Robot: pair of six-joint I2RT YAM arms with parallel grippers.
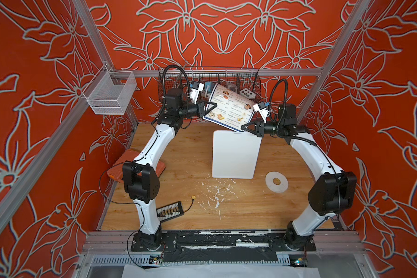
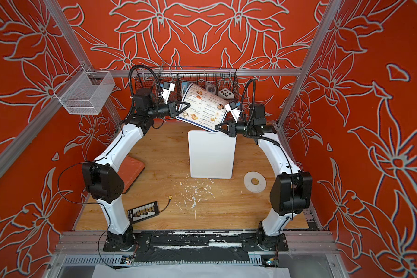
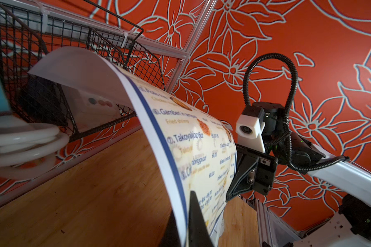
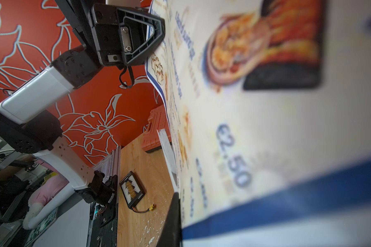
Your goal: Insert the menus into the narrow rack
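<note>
A menu [image 1: 231, 108], cream with a blue border, dish pictures and text, hangs tilted and bowed above the back of the table. My left gripper [image 1: 214, 105] is shut on its left edge; in the left wrist view, the dark fingers [image 3: 197, 226] meet at the sheet. Lower down, my right gripper [image 1: 243, 126] is shut on the menu near its bottom right corner. Just below the sheet is a thin white panel-like piece [image 1: 236, 155], possibly the rack; any slot is hard to make out. The menu's face fills much of the right wrist view [image 4: 251, 135].
Behind the menu hangs a black wire basket [image 1: 171, 81] with several items in it. A white disc [image 1: 276, 182] lies to the right. White flakes [image 1: 217, 194], a black connector board [image 1: 170, 211] and an orange case [image 1: 120, 172] lie towards the front and left.
</note>
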